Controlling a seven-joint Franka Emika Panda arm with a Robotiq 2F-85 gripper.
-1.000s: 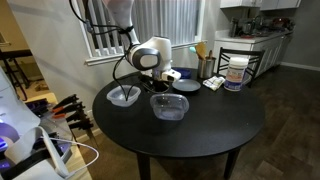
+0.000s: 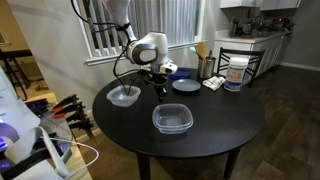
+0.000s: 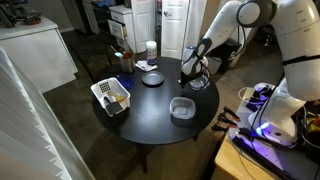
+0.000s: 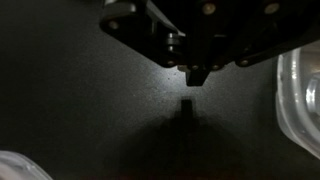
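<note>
A clear plastic container rests on the black round table, nearer the front than my gripper. In exterior view 2 the same container is near the table's right edge, by the gripper. A second clear container sits to the left of the arm. Seen from the wrist, my gripper is shut above bare black tabletop, nothing showing between its fingers, and casts a shadow ahead. One clear rim enters at the right edge and another at the lower left, both apart from the fingers.
Behind the arm lie a dark plate, a utensil holder and a white tub. A white basket with items stands on the table in exterior view 2. The table's front and right are otherwise clear.
The middle container has shifted toward the front of the table, away from the gripper, and now sits lower in the view. The gripper stands a little apart from it.
</note>
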